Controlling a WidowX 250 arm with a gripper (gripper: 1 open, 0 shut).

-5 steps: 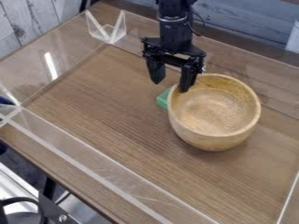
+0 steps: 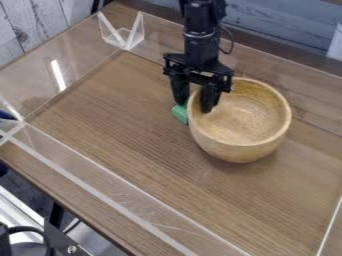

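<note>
A black robot arm comes down from the top of the camera view to my gripper point(image 2: 195, 90), whose dark fingers are at the upper left rim of a tan bowl point(image 2: 246, 129). Whether they grip the rim or are open cannot be told. A small green object point(image 2: 181, 114) lies against the left side of the bowl, partly hidden by it.
A wooden table point(image 2: 120, 150) fills most of the view, with clear room at left and front. A clear plastic V-shaped piece point(image 2: 123, 30) is at the back left. A wall runs along the back.
The gripper has moved down and slightly left onto the bowl's rim. The bowl has shifted slightly to the left, and the green object with it.
</note>
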